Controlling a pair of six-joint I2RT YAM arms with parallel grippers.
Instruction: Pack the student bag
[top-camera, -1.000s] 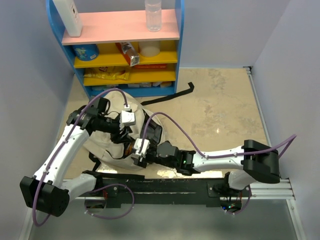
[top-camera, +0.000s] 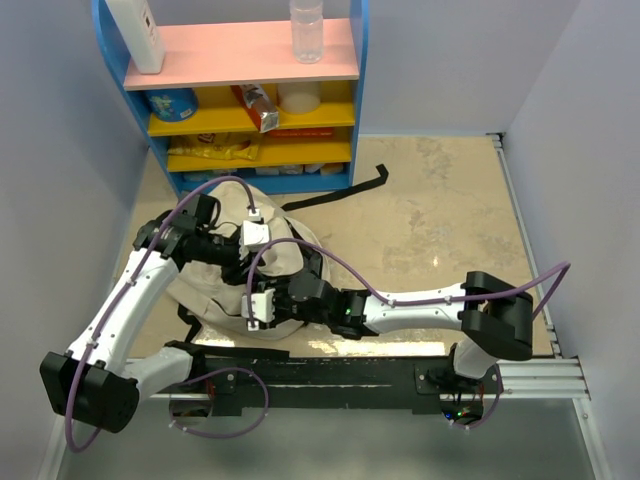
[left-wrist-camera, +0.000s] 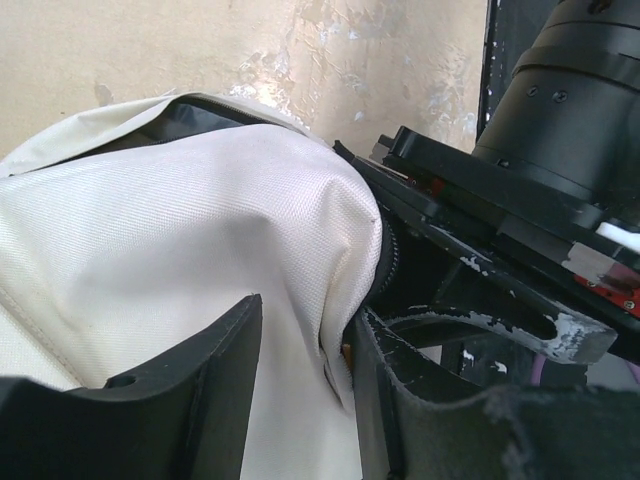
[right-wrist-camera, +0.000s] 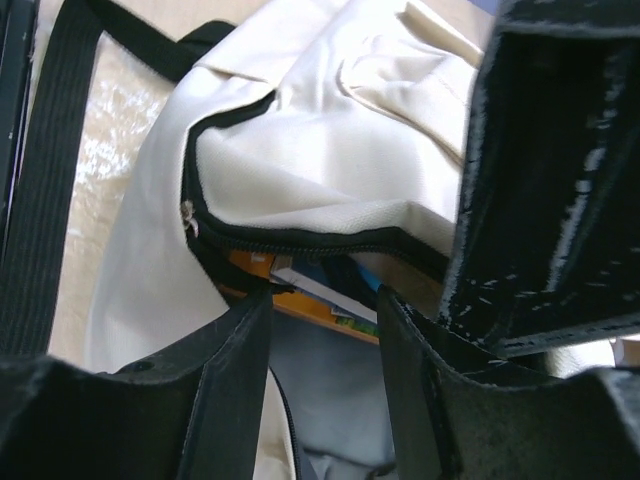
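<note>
The cream bag (top-camera: 213, 292) lies on the floor below the shelf, partly covered by both arms. In the left wrist view my left gripper is over the pale cloth, its fingers apart; a fold of the bag (left-wrist-camera: 335, 290) runs against the right finger, and I see no clamp on it. My right gripper stands at the zipped opening, fingers apart. Past its fingertips, inside the bag, show a pale-edged book (right-wrist-camera: 325, 288) and something orange (right-wrist-camera: 300, 306). The black zipper edge (right-wrist-camera: 300, 240) arches above them.
A blue-sided shelf (top-camera: 361, 90) with a bottle (top-camera: 307, 35) and packets stands behind the bag. Two black straps stretch over the floor. Right of the bag the floor (top-camera: 430, 220) is clear. The two arms are close together over the bag.
My right gripper has moved left across the bag's opening, closer to the left gripper, covering the orange item that showed there before. The left arm has stayed almost in place.
</note>
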